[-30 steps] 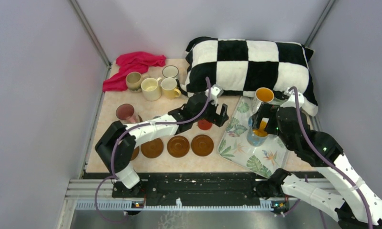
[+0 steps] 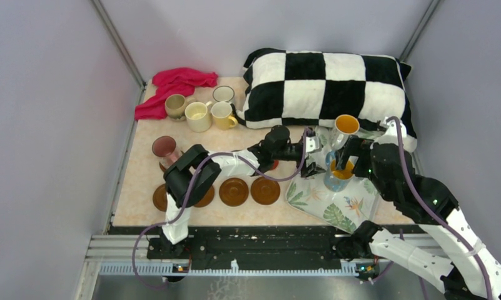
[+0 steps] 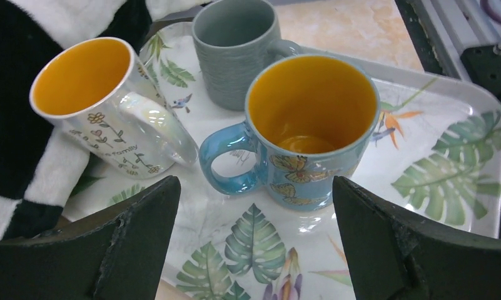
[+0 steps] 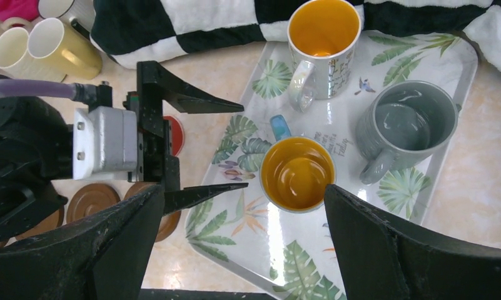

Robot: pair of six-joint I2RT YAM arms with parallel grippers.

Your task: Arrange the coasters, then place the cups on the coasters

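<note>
On the floral tray (image 2: 304, 197) stands a blue cup (image 2: 338, 182) with an orange inside, upright. Its blue handle (image 3: 226, 156) points toward my left gripper. That gripper is open, its fingers apart and just short of the cup, with nothing between them. My right gripper is also open, over the tray and cup, holding nothing. Brown round coasters (image 2: 234, 192) lie along the front left; the left arm covers part of the row.
A white cup with an orange inside (image 4: 323, 37) and a grey cup (image 4: 407, 122) share the tray. Behind lies a checkered cushion (image 2: 326, 84). Several cups, including a yellow one (image 2: 223, 115), stand back left near a pink cloth (image 2: 176, 87). A pinkish cup (image 2: 165, 149) stands at left.
My left arm has reached rightward, bringing its open gripper from left of the tray to over its edge near the blue cup. The right arm has barely shifted; the cups have stayed put.
</note>
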